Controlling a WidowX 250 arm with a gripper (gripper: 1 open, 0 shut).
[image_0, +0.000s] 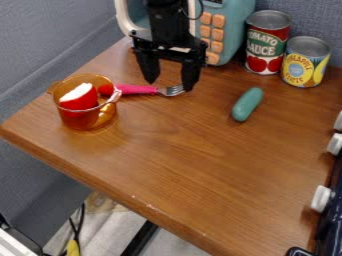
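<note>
My black gripper (170, 67) hangs over the back middle of the table, open, with nothing seen between its fingers, above a fork with a pink handle (139, 89). An amber pot (86, 118) at the left holds a red-and-white object (79, 98). A teal cylindrical object (247, 104) lies to the right.
A tomato can (266, 45) and a yellow can (303, 64) stand at back right beside a teal toy appliance (225, 30). A dark appliance with white knobs (322, 198) lines the right edge. The front middle of the wooden table (187, 180) is clear.
</note>
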